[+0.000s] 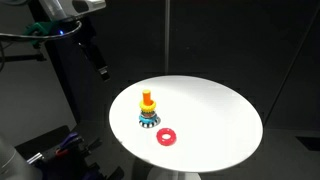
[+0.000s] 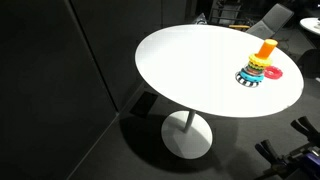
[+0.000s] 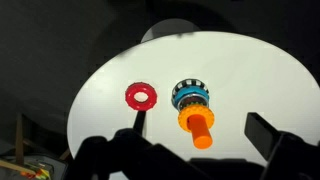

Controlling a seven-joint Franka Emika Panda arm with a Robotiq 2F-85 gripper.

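A stacking-ring toy (image 1: 147, 108) stands upright on the white table, with an orange peg on top, then yellow, dark, blue and black-and-white rings beneath. Beside it, flat on the tabletop, lies a loose red ring (image 1: 166, 136). In the wrist view the stack (image 3: 194, 105) appears from above, between and beyond my open fingers, and the red ring (image 3: 141, 96) is to its left. My gripper is empty, raised and well apart from both. Exterior view 2 catches the dark prongs of my stand at the lower right, off the table's edge.
The round white table (image 1: 215, 110) has a wide bare area away from the toy. Its single pedestal (image 2: 187, 135) stands on a dark floor. Dark panels rise behind, and a chair (image 2: 272, 22) is in the background.
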